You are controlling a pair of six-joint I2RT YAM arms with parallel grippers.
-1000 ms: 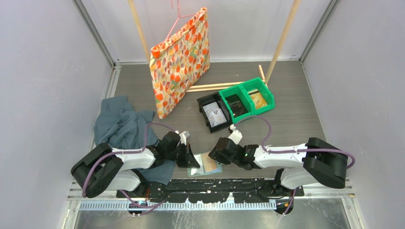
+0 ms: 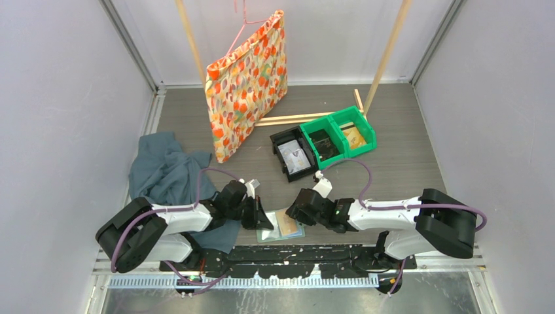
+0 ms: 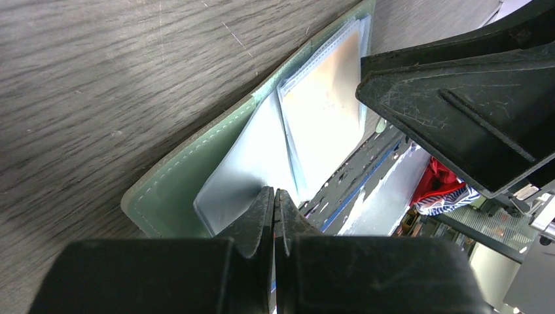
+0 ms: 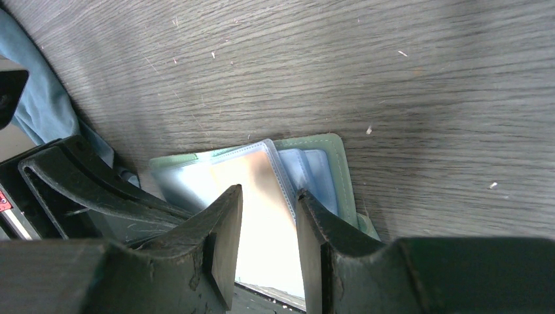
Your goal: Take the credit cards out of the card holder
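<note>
The pale green card holder (image 3: 171,175) lies open near the table's front edge, with clear sleeves inside. A tan card (image 4: 258,209) shows in one sleeve, which stands slightly raised over bluish sleeves (image 4: 314,173) to its right. My left gripper is shut at the edge of a whitish sleeve (image 3: 252,157); nothing shows between its fingertips, and whether they touch the sleeve I cannot tell. Over the tan card, my right gripper is part open, its right fingertip (image 4: 304,199) close by the raised sleeve's edge. Its fingers hide part of the card.
Behind the holder stand a black bin (image 2: 293,171) with a card in it and a green two-part bin (image 2: 368,139). A blue-grey cloth (image 2: 160,169) lies at the left, and a patterned bag (image 2: 249,85) hangs behind. Bare table lies to the right.
Between the earlier top view and now, nothing visibly differs: both arms and the holder keep their places.
</note>
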